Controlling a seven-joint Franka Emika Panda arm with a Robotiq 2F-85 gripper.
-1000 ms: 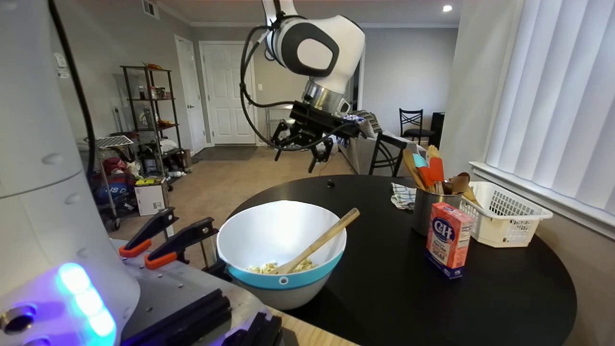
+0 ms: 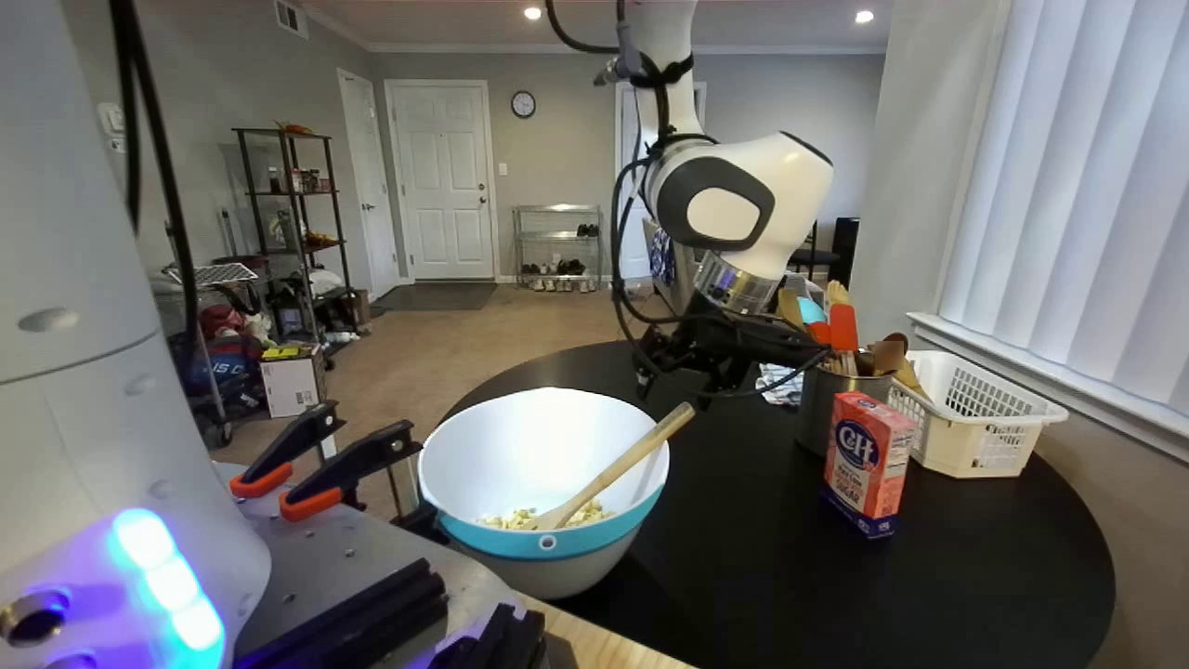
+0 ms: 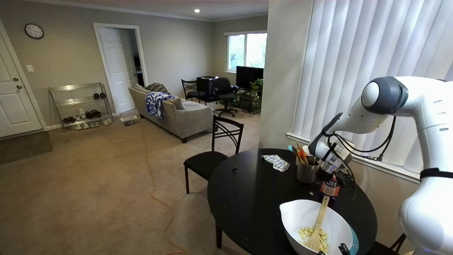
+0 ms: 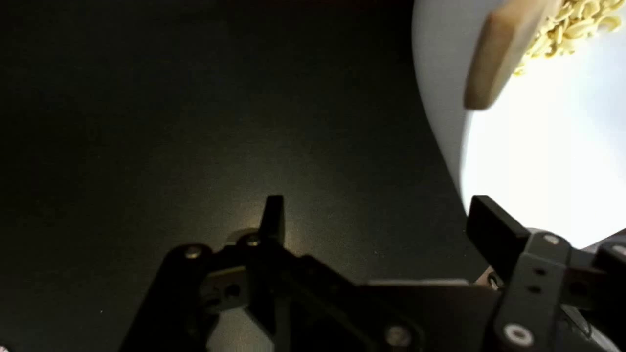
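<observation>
My gripper is open, its black fingers wide apart with only dark tabletop showing between them. In exterior view 1 it hangs over the table behind the bowl's right side. A white bowl (image 2: 513,446) with a blue outer band stands near the table's edge by the arm's base. Pale pasta-like pieces (image 3: 323,242) lie inside it. The wooden utensil (image 2: 624,463) leans in the bowl, its handle resting over the rim; exterior view 2 shows a slotted head. In the wrist view, the handle's end (image 4: 482,88) sits above and to the right of the fingers, apart from them.
A pink sugar carton (image 2: 869,463) stands to the right of the bowl. Behind it are a metal utensil holder (image 3: 306,172) and a white basket (image 2: 981,413). A checked cloth (image 3: 276,162) lies farther back. The table's middle (image 3: 254,195) is mostly clear.
My arm has moved right and downward, from high behind the bowl to lower over the table. The bowl, utensil and carton have stayed in place.
</observation>
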